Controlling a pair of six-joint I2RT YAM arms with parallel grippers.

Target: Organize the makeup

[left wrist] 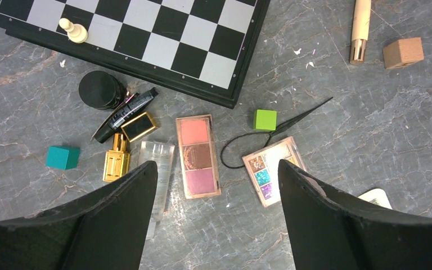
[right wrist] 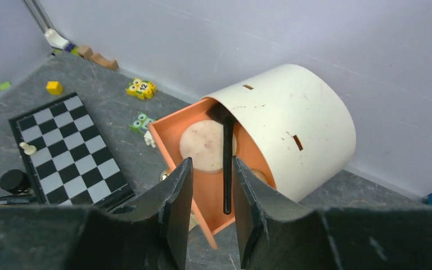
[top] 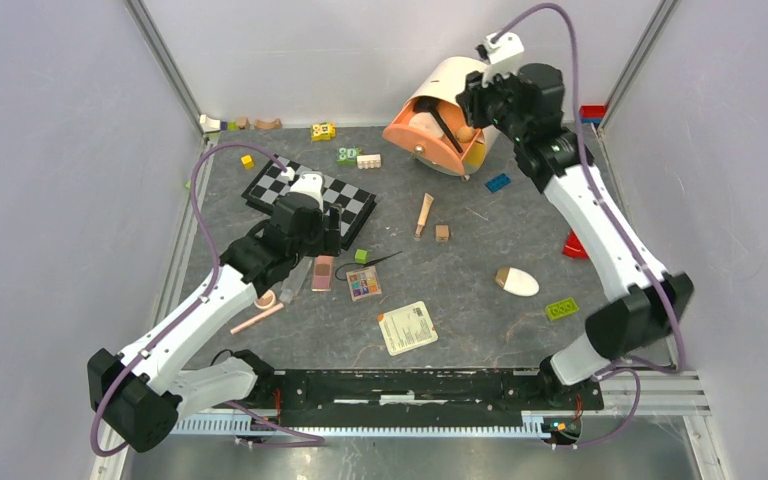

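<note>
A dark-handled brush (right wrist: 228,169) lies in the orange drawer (right wrist: 199,211) of the white rounded box (right wrist: 298,129), beside a round pale puff (right wrist: 199,147). My right gripper hangs above, its fingers apart and holding nothing. Over the loose makeup, my left gripper is open and empty. Below it lie a blush palette (left wrist: 197,157), an eyeshadow palette (left wrist: 263,179), a clear packet (left wrist: 157,174), a gold bottle (left wrist: 116,160), a black tube (left wrist: 126,114) and a black jar (left wrist: 100,90). A beige tube (top: 424,215) rests mid-table.
A chessboard (top: 345,205) occupies the left middle. Toy blocks, including a wooden cube (top: 442,232), a green cube (top: 361,256) and a blue brick (top: 498,183), are scattered about. Scissors (left wrist: 301,117) lie near the green cube. A cream card (top: 407,328) is at the front.
</note>
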